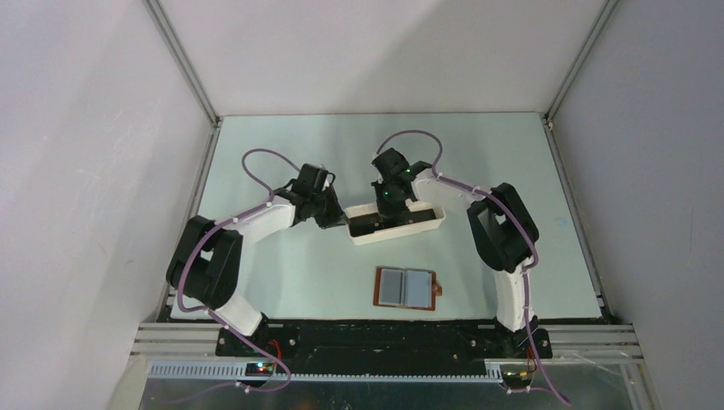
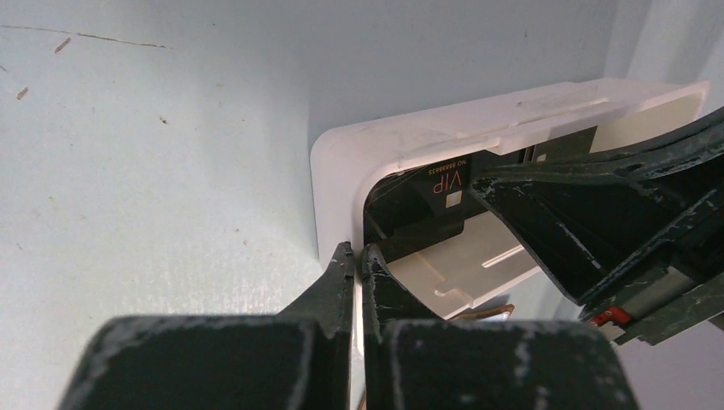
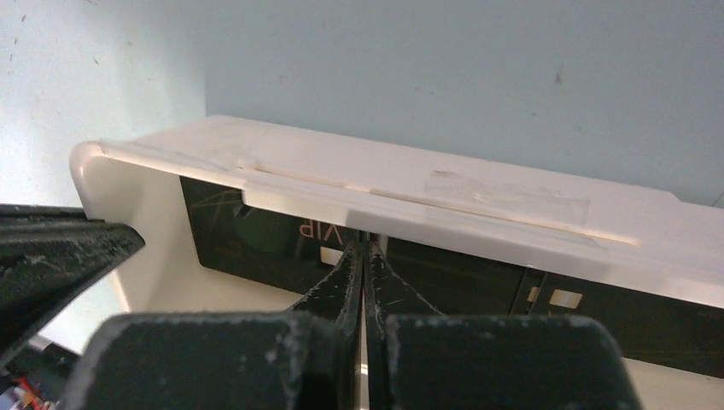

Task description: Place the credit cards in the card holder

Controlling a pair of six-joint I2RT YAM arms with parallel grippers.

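A white box [image 1: 394, 235] stands mid-table, black cards [image 3: 461, 276] lying inside, one printed VIP [image 2: 434, 195]. My left gripper [image 1: 340, 219] is at the box's left end, shut; in the left wrist view its fingertips [image 2: 376, 256] meet at the box's end wall. My right gripper [image 1: 384, 205] is over the box, shut, nothing visible between its fingers; its tips [image 3: 364, 248] are at the cards, just under the rim. An open holder [image 1: 405, 287] with sleeves lies nearer the front edge.
The table [image 1: 282, 273] is clear around box and holder. White walls border it at back, left and right.
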